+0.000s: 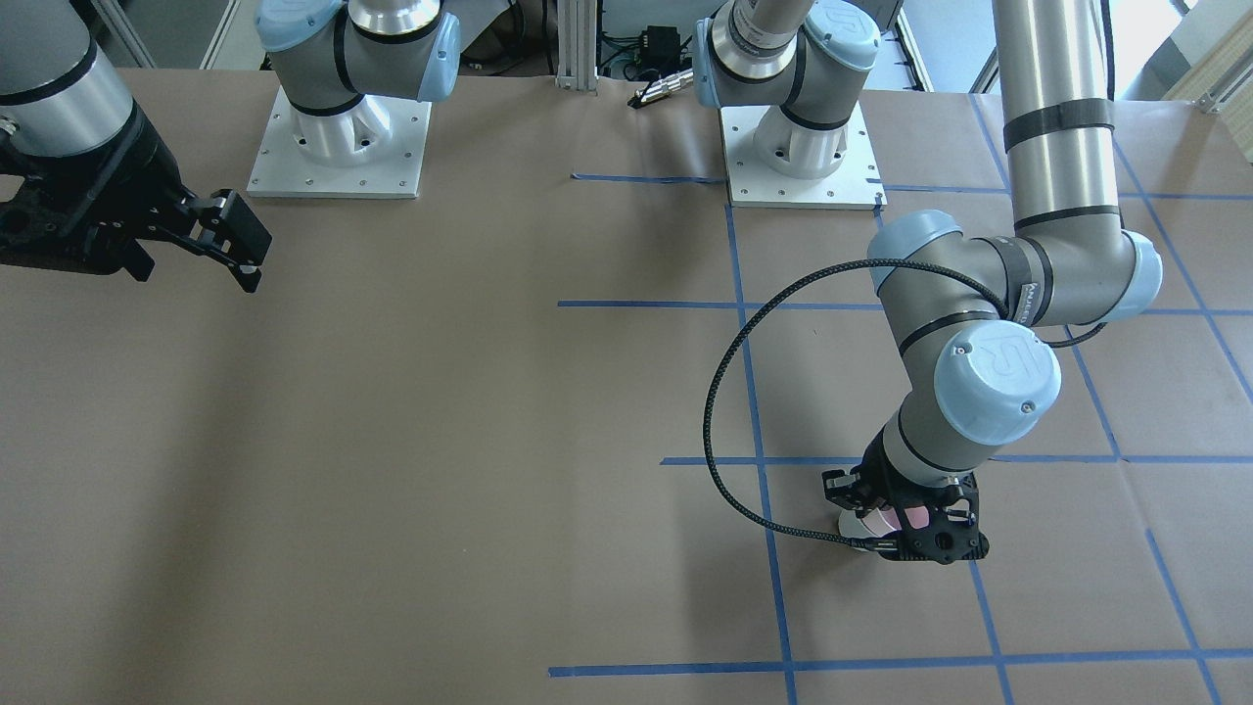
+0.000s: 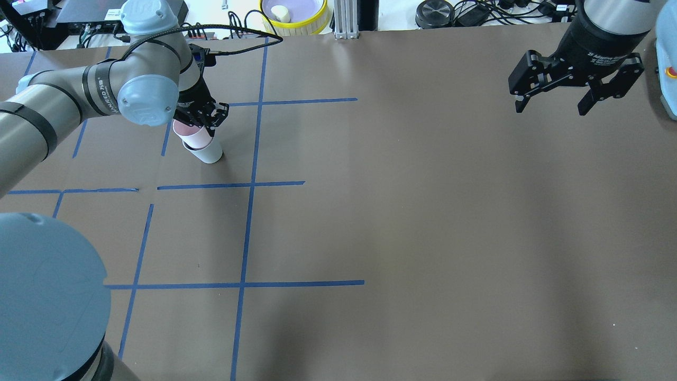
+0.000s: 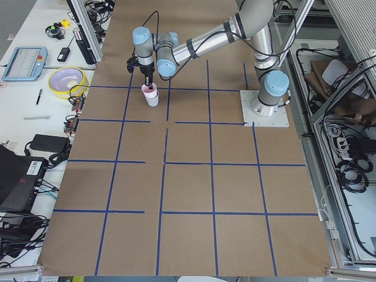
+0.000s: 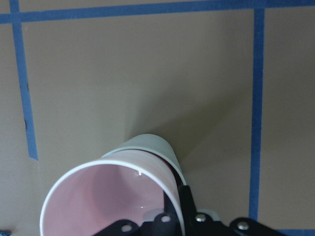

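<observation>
My gripper (image 2: 203, 124) holds a pink cup (image 4: 106, 196) by its wall, the fingers at its rim. The pink cup sits tilted at or in the mouth of a white cup (image 2: 204, 152), which stands on the taped table; how deep it is inside cannot be told. In the camera front view both cups (image 1: 859, 523) are mostly behind the gripper. The camera left view shows them (image 3: 151, 97) stacked below the wrist.
The table (image 2: 412, 209) is clear around the cups. Another black gripper (image 2: 571, 79) hangs at the right of the top view. A yellow container (image 2: 298, 25) stands off the table's back edge.
</observation>
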